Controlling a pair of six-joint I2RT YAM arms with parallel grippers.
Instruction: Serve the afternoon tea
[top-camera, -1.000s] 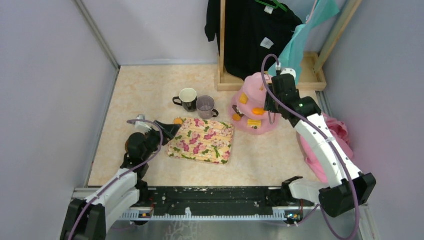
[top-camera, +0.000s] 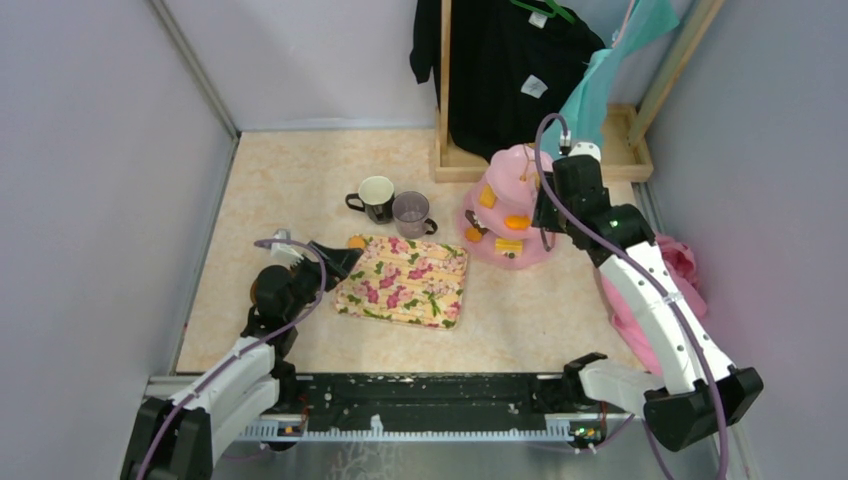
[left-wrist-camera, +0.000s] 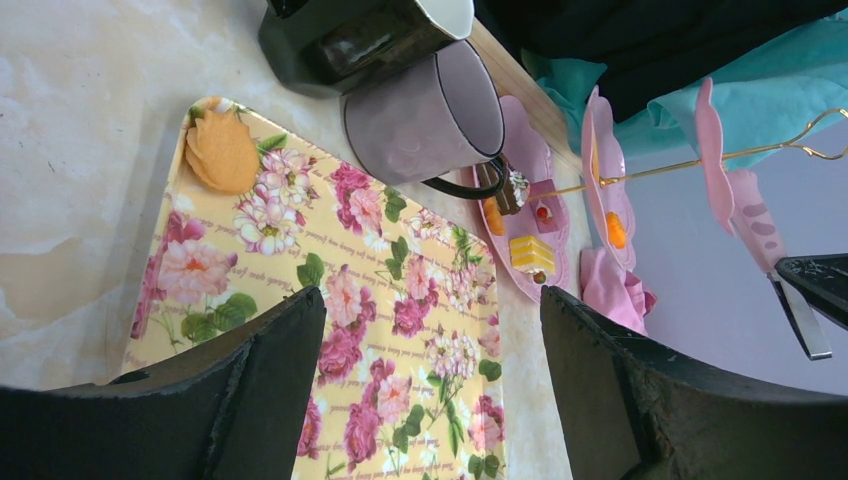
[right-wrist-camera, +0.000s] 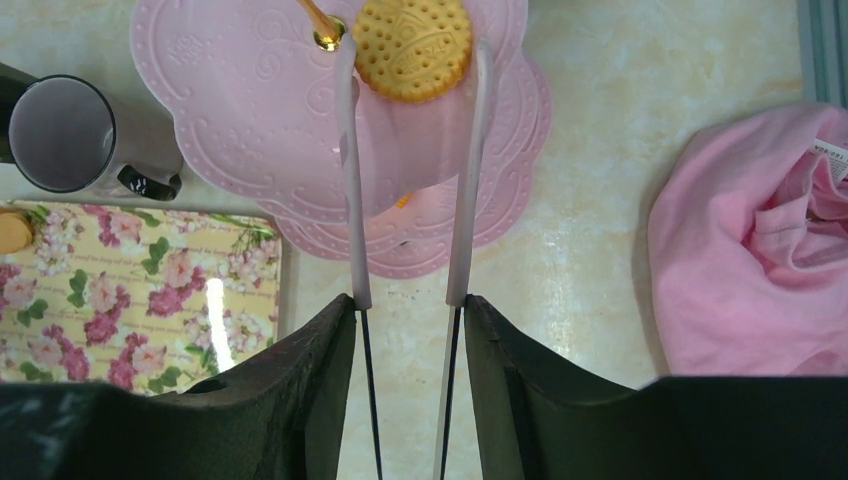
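Note:
A floral tray (top-camera: 400, 290) lies at the table's middle, with a small biscuit (left-wrist-camera: 221, 150) in its back-left corner. Behind it stand a black mug (top-camera: 376, 210) and a grey mug (top-camera: 410, 218). The pink three-tier stand (top-camera: 505, 255) holds pastries and cakes. My left gripper is open over the tray's left part, nothing between its fingers. My right gripper is over the stand's top tier, holding open tongs, their two long pale tips either side of a round cracker (right-wrist-camera: 410, 55).
A pink cloth (right-wrist-camera: 740, 250) lies on the right. A wooden rack (top-camera: 460, 170) with hanging black and teal garments stands at the back. The table's left and front middle are clear.
My right arm has shifted slightly to the right around the stand's top. The left arm, tray and mugs are unchanged.

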